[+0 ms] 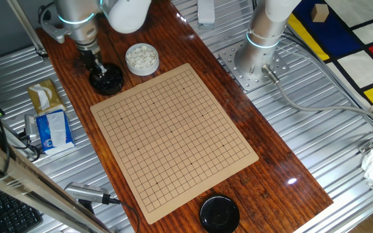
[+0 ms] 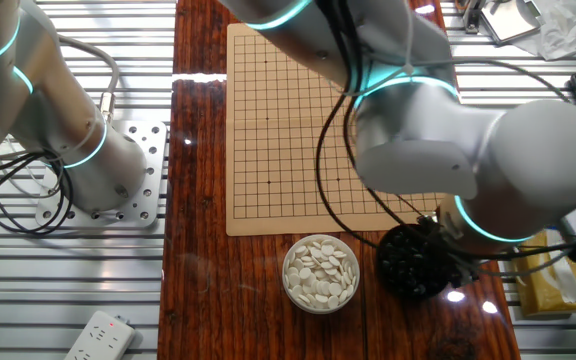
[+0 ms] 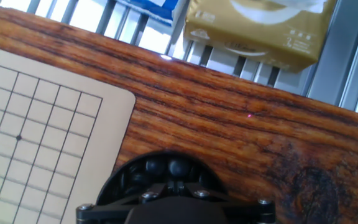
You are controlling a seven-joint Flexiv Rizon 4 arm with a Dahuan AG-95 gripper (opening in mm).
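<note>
The black bowl (image 1: pixel 106 79) of black stones stands beside a corner of the tan grid board (image 1: pixel 173 139). My gripper (image 1: pixel 102 70) points down at this bowl, its tips at or just above the stones. From the wrist, the gripper covers the near part of the bowl (image 3: pixel 114 180), and round black stones (image 3: pixel 178 167) show beyond the tips. The tips look close together, but whether a stone lies between them is hidden. No stones lie on the board. A white bowl (image 2: pixel 320 274) full of white stones stands close to the black one.
An empty-looking black round dish or lid (image 1: pixel 219 214) lies by the board's near corner. Tissue packs (image 1: pixel 46 97) sit off the table's left side. The robot's base (image 1: pixel 254 65) stands beyond the right edge. Bare wood (image 1: pixel 283 188) is free there.
</note>
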